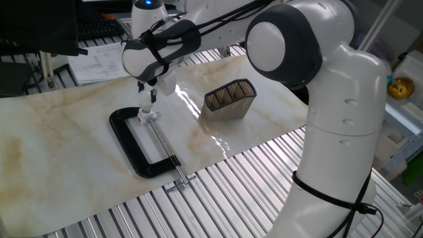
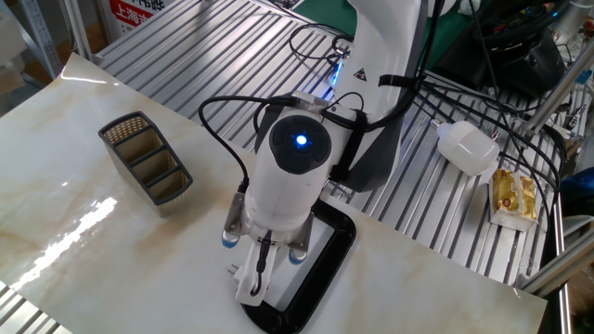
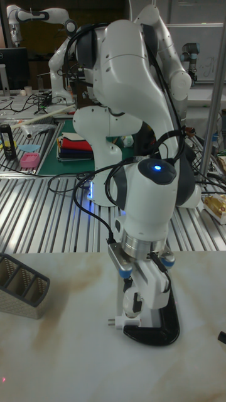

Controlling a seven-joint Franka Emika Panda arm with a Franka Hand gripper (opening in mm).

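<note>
A black C-shaped clamp (image 1: 132,147) with a silver screw rod lies flat on the marbled sheet, one end reaching onto the slatted metal table. My gripper (image 1: 147,104) points down at the clamp's far end. Low by its fingertips is a small white plug (image 3: 127,322) with two metal prongs, beside or over the clamp's end. White parts overlap here, and the hand covers much of the spot, so whether the fingers hold the plug cannot be told. In exterior view 2 my wrist hides part of the clamp frame (image 2: 339,243).
A tan mesh organizer (image 1: 230,100) with open compartments stands apart from the clamp. On the slats lie a white bulb-like object (image 2: 467,148) and a gold-topped box (image 2: 513,199). Papers (image 1: 99,63) sit behind the sheet. The sheet's left part in exterior view 1 is bare.
</note>
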